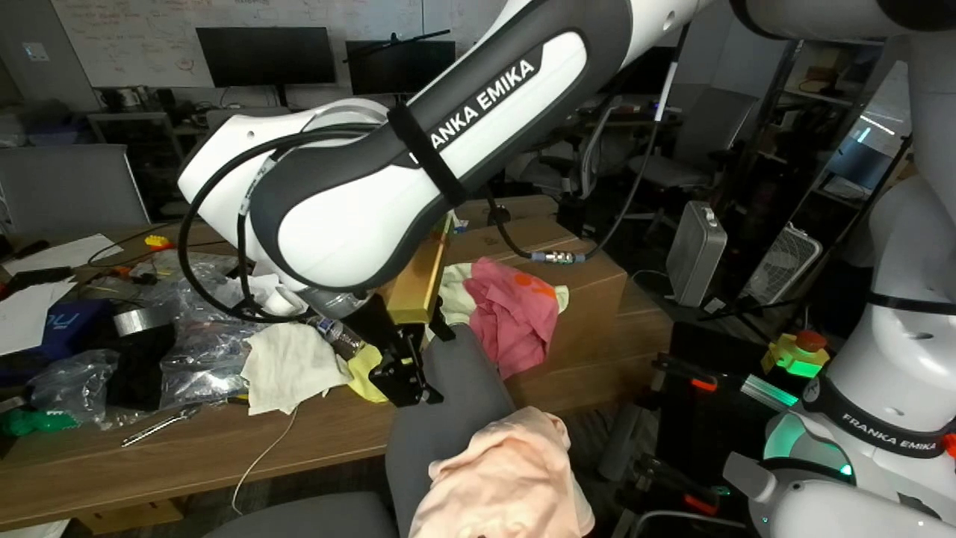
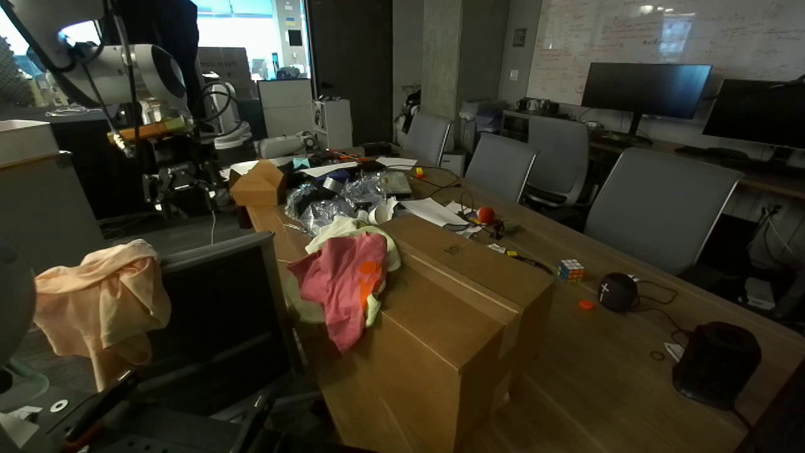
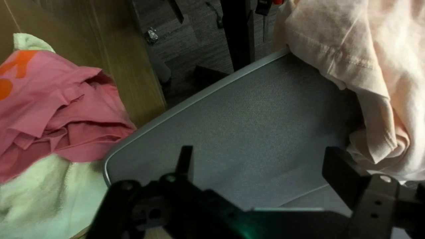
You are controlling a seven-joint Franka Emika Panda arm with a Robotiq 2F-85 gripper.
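Observation:
My gripper is open, its black fingers wide apart with nothing between them, above the grey chair back [image 3: 247, 119]. To the right in the wrist view, a peach cloth [image 3: 382, 59] drapes over the chair back, close to the right finger. On the left, a pink cloth [image 3: 59, 107] with orange marks lies over a pale green cloth [image 3: 47, 199]. In exterior view 2 both the pink cloth [image 2: 347, 279] and the green one hang over a cardboard box [image 2: 422, 332]. The gripper [image 2: 181, 200] hangs in the air behind the peach cloth [image 2: 105, 302] there.
The wooden table [image 1: 331, 444] left of the chair is crowded with plastic bags [image 1: 202, 350], a white cloth [image 1: 291, 368] and a yellow cloth [image 1: 365, 372]. A Rubik's cube [image 2: 571, 270] and dark speakers stand beyond the box. The chair back's middle is bare.

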